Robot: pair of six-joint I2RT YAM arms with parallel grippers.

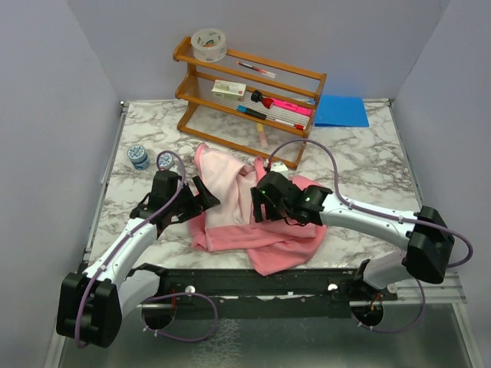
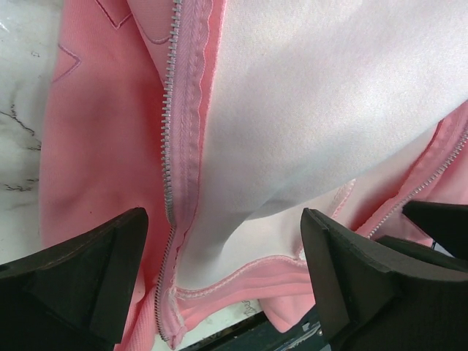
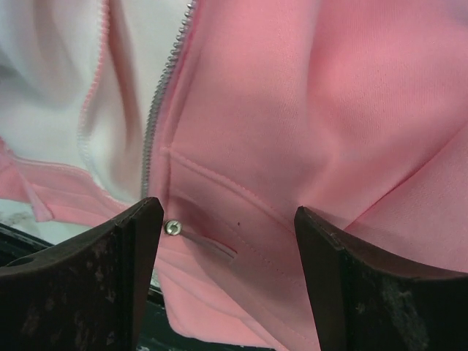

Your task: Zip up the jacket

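The pink jacket with white lining lies spread on the marble table. My left gripper is open over its left part, with one zipper edge between and below the fingers in the left wrist view. My right gripper is open over the right part; in the right wrist view the other zipper edge runs down to its fingers, and a metal zipper pull lies between them on the pink fabric.
A wooden shelf with tape, pens and small boxes stands behind the jacket. Cans sit at the left, a blue folder at the back right. Marble is clear to the right.
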